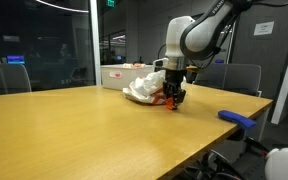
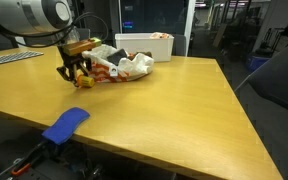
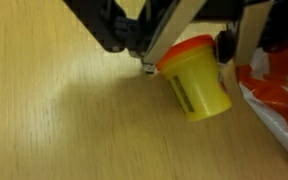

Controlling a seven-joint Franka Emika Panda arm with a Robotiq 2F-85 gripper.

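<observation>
A yellow container with a red-orange lid (image 3: pixel 196 82) shows between the fingers in the wrist view, its lid end toward the gripper. My gripper is shut on it near the lid. From the first exterior side the container's red end (image 1: pixel 171 103) appears low at the tabletop, under the gripper (image 1: pixel 173 92). In the second exterior view the yellow container (image 2: pixel 85 80) looks tilted at the fingertips, close to the wood; whether it touches the table I cannot tell.
Right behind the gripper lies a crumpled white and red bag (image 2: pixel 124 68). A white box (image 2: pixel 144 45) stands at the back edge. A blue pad (image 1: pixel 236 118) sits at the table's edge near the arm's base. Most of the wooden table (image 1: pixel 64 120) is bare.
</observation>
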